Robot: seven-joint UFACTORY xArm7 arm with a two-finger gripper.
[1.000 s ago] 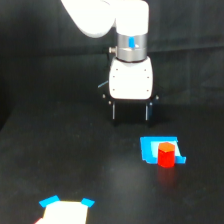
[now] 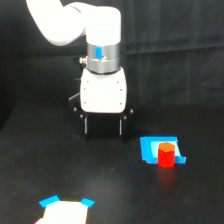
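Above the dark table, left of centre, my gripper (image 2: 103, 127) hangs pointing down from the white arm. Its two thin dark fingers stand well apart, and the gap between them is empty. A small red block (image 2: 166, 155) is to the right and nearer the camera, clear of the gripper. It sits at the lower part of a white patch with a blue border (image 2: 147, 149).
At the lower left edge, a pale cream object (image 2: 65, 213) is partly cut off, with blue pieces (image 2: 88, 202) at its corners and a bit of red beside it. Bare dark table lies between it and the red block.
My gripper has moved left and lower in the view, still open. The red block and the blue-bordered patch have not moved.
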